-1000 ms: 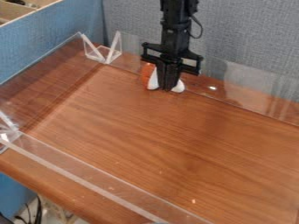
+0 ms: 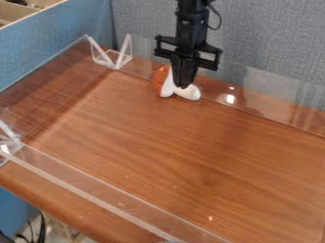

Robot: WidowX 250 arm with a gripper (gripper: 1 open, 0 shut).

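My black gripper (image 2: 183, 78) hangs at the back of the wooden table, its fingertips just over a small white and orange object (image 2: 188, 92) lying near the rear clear wall. The fingers partly hide the object, and whether they are open or closed on it is unclear.
Clear plastic walls edge the table (image 2: 178, 171), with a white triangular bracket (image 2: 112, 59) at the back left corner. A blue panel and a grey wall stand behind. The middle and front of the table are bare.
The arm and gripper have risen slightly over the last second, uncovering a little more of the white object, which stays in about the same place.
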